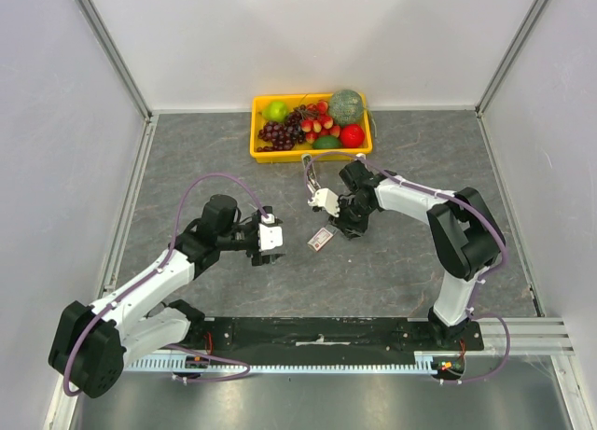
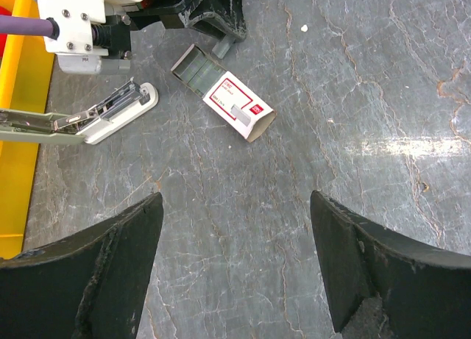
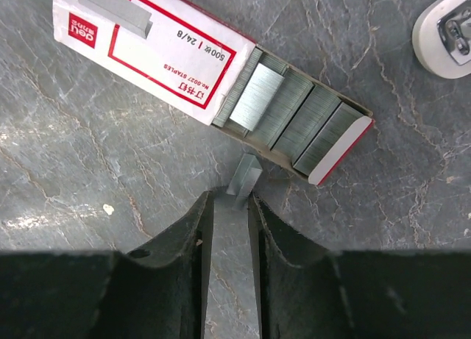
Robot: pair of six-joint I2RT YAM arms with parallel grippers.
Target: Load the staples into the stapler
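An open staple box (image 3: 162, 56) with rows of staples (image 3: 294, 111) lies on the grey table; a small staple strip (image 3: 244, 176) is just outside it, at the fingertips of my right gripper, which is part open; whether it grips the strip is unclear. The stapler lies opened behind the box, its white base (image 3: 445, 37) showing in the right wrist view. My left gripper hangs open to the left of the box, nothing between its fingers.
A yellow bin (image 1: 266, 150) of fruit stands at the back, close to the stapler. Bare table (image 1: 215, 290) lies at the front and on both sides.
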